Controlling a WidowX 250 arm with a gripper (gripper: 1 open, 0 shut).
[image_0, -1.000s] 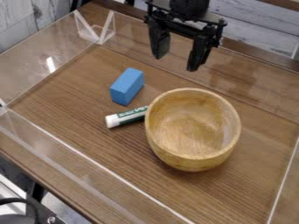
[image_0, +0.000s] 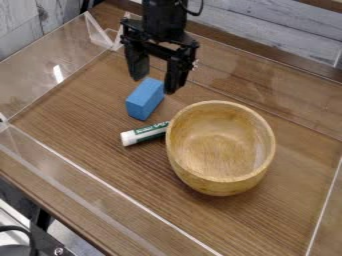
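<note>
My gripper (image_0: 160, 62), black, hangs at the top centre, open, over the area just behind a blue block (image_0: 146, 99). The block lies on the wooden surface left of a large cream oval bowl (image_0: 222, 150), which is empty. A small white and green cylinder (image_0: 144, 134) lies between the block and the bowl, below the block.
A white wall (image_0: 281, 30) runs along the back right, and another edge (image_0: 40, 25) is at the upper left. The wooden surface (image_0: 67, 160) is clear on the left, at the front and at the right.
My gripper has moved left from above the bowl's back side to above the blue block. The block, cylinder and bowl look unmoved.
</note>
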